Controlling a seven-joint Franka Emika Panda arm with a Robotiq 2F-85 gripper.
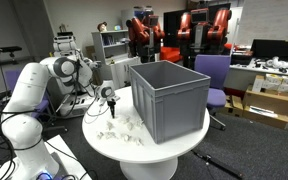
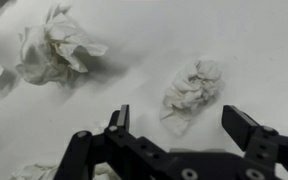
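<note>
Several crumpled white paper pieces lie scattered on the white round table [image 1: 139, 155]. In the wrist view one crumpled paper [image 2: 192, 92] rests between and just beyond the two fingers of my gripper, which stands open and holds nothing. A larger crumpled paper [image 2: 56, 47] lies up and to the left, outside the fingers. Another paper [image 2: 34, 172] shows partly at the bottom, cut off by the frame. From outside, the gripper [image 1: 111, 107] hangs over the table's left part, its fingertips too small to make out.
A tall grey bin [image 1: 169, 105] stands on the table's right side. Behind it are a purple office chair [image 1: 214, 75] and cardboard boxes [image 1: 274, 102]. The table's front edge looks clear.
</note>
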